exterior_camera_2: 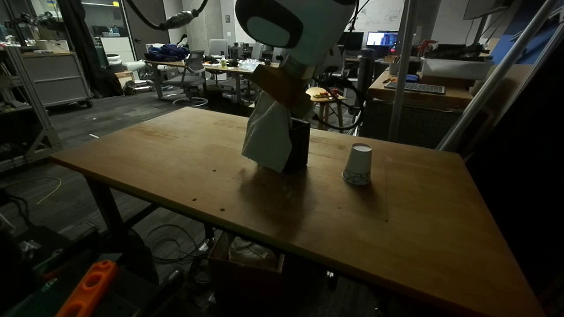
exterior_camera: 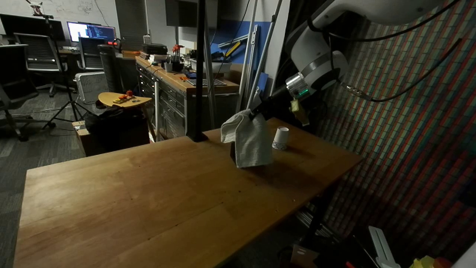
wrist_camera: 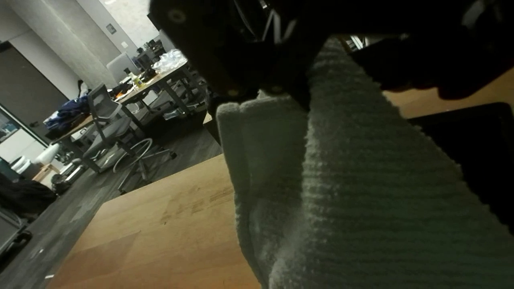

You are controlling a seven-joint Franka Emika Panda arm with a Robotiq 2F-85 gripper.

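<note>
A pale, ribbed cloth (exterior_camera: 253, 143) hangs from my gripper (exterior_camera: 252, 115), which is shut on its upper part. Behind and partly under the cloth stands a dark box (exterior_camera_2: 300, 145) on the wooden table. In exterior view 2 the cloth (exterior_camera_2: 265, 138) drapes down along the box's side, its lower edge near the tabletop. The wrist view has the cloth (wrist_camera: 376, 192) filling much of the lower right, with the box's dark rim (wrist_camera: 457, 111) just beyond it. My fingertips are dark there and partly hidden by the cloth.
An upside-down white paper cup (exterior_camera_2: 358, 164) stands on the table, a short way from the box. Most of the tabletop (exterior_camera: 134, 201) is bare. A black upright post (exterior_camera: 199, 89) rises at the table's far edge.
</note>
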